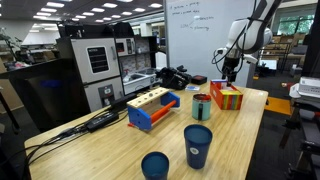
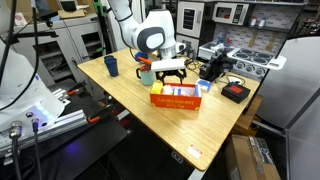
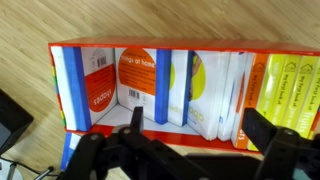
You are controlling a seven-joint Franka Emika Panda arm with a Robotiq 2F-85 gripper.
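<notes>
A red box (image 3: 190,43) filled with small books fills most of the wrist view. Among the contents are a red book (image 3: 99,82), an orange-and-white book (image 3: 137,70), a blue spine (image 3: 162,88) and several yellow books (image 3: 290,90) towards the right. Over the box, my gripper stands open, with its dark fingers (image 3: 268,132) spread apart and no book clasped between them. The white-and-black arm reaches down to the box (image 1: 228,101) at the far end of the table in exterior view 1. Exterior view 2 shows the box (image 2: 174,100) under the gripper (image 2: 173,72).
Two dark blue cups (image 1: 198,147) stand near the front of the wooden table, with a green-and-red can (image 1: 201,107) behind them. A wooden rack (image 1: 153,108) with blue and red parts sits left of the can. Bare tabletop (image 2: 175,137) lies before the box.
</notes>
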